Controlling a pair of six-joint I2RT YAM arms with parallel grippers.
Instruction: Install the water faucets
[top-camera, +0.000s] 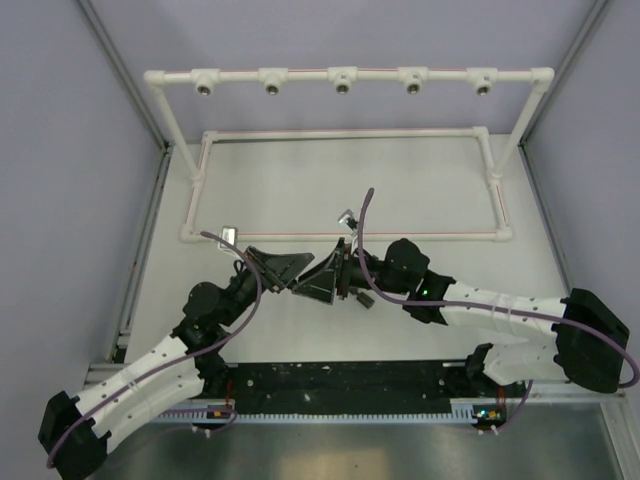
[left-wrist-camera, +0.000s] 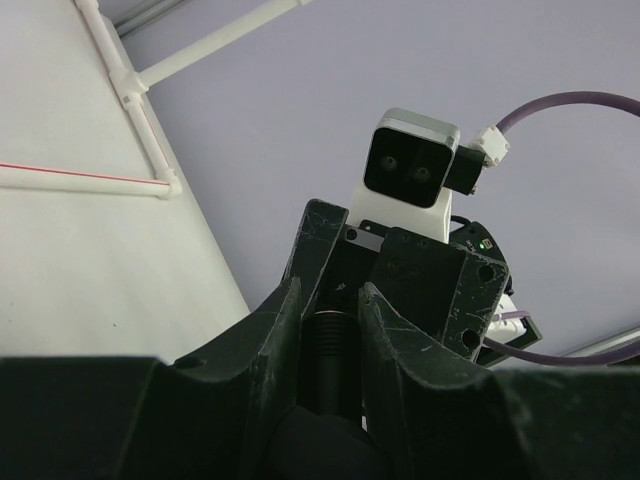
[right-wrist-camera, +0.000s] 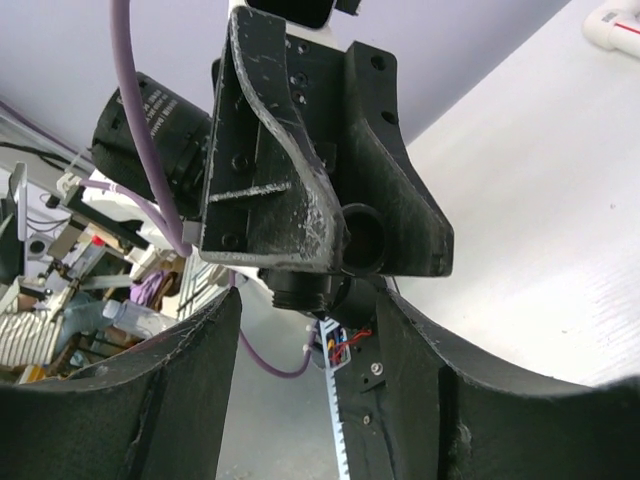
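A black faucet (left-wrist-camera: 330, 350) with a ribbed end lies between the fingers of my left gripper (top-camera: 298, 272), which is shut on it. In the right wrist view the faucet's round dark end (right-wrist-camera: 300, 288) pokes out beneath the left gripper's fingers (right-wrist-camera: 270, 225). My right gripper faces it part open, its fingers to either side of that end with gaps showing. From the top, both grippers meet over the middle of the board. White tee fittings (top-camera: 342, 80) with round metal-rimmed openings line the upper pipe.
A white pipe frame (top-camera: 340, 237) stands on the white board behind the grippers. A small dark piece (top-camera: 365, 299) lies on the board under the right gripper. Grey walls (top-camera: 60, 200) close in both sides; bare board lies in front of the grippers.
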